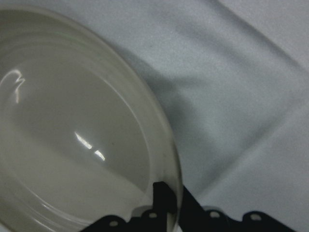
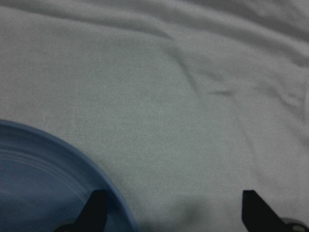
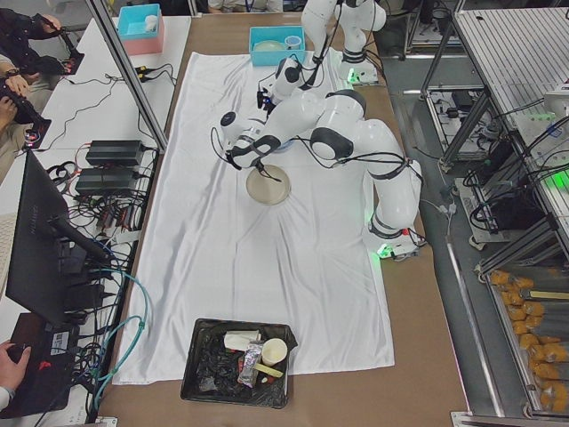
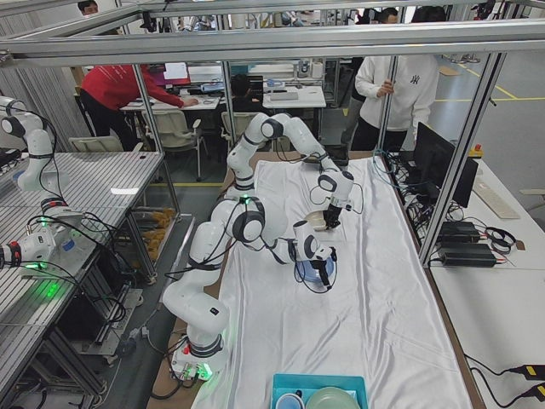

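A cream plate (image 3: pixel 268 188) lies on the white cloth; my left gripper is shut on its rim, one finger inside, one outside, as the left wrist view shows. Beyond it a blue plate (image 4: pixel 306 271) lies mostly hidden under the other arm. My right gripper stands open over that blue plate's rim, its left finger above the inside of the plate and the right one above the cloth.
A black bin (image 3: pixel 238 363) of mixed items sits at one end of the cloth, a blue tray (image 4: pixel 319 392) with dishes at the other. The cloth between the cream plate and the bin is clear.
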